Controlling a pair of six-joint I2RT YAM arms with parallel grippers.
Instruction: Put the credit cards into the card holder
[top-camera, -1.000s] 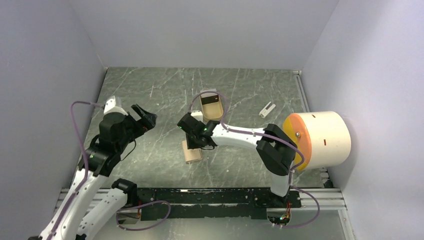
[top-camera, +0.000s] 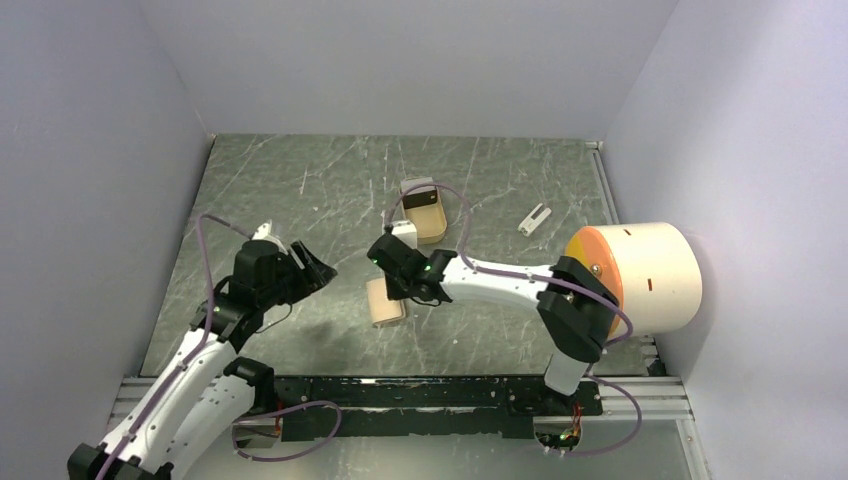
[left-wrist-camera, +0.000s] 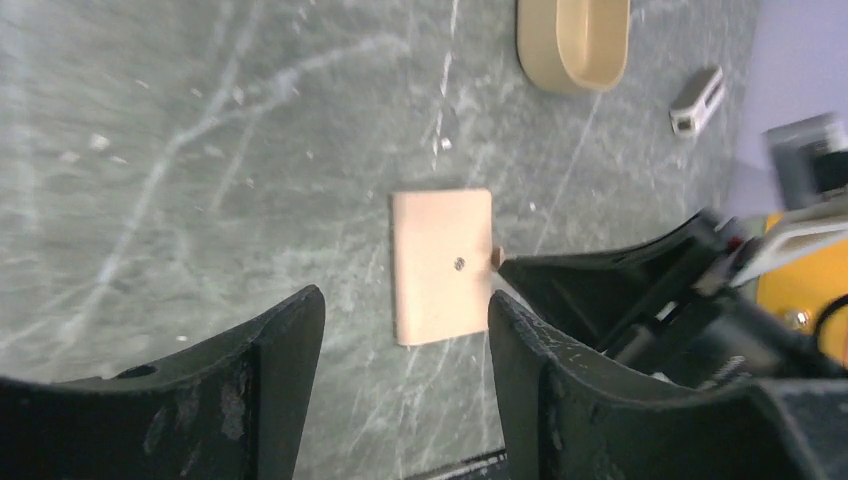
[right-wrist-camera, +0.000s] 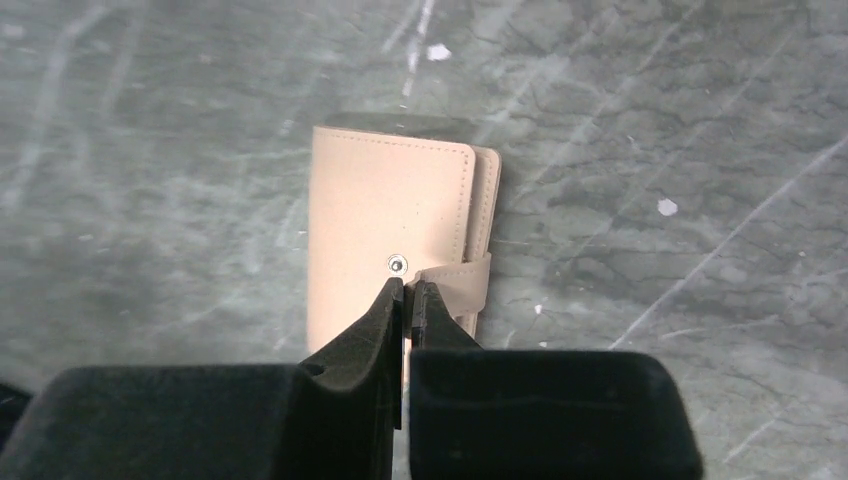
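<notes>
The closed card holder (right-wrist-camera: 385, 200), pale pink with stitched edges, lies flat on the grey marbled table (top-camera: 300, 190). Its strap (right-wrist-camera: 465, 285) is off the bare metal snap stud (right-wrist-camera: 397, 265). My right gripper is shut on the strap's free end, low over the holder. To the holder's left and a little above the table, my left gripper is open and empty, its fingers (left-wrist-camera: 295, 345) well apart. Flat card-like pieces (top-camera: 420, 192), pale and dark, stand in the back end of a tan tray (top-camera: 432, 236).
A small white and grey object (top-camera: 535, 220) lies at the right of the table. The large orange and cream cylinder (top-camera: 650, 278) stands at the right edge. My right arm spans the front right; the back left of the table is clear.
My left gripper has moved right, down and toward the holder, its fingers narrower but still apart.
</notes>
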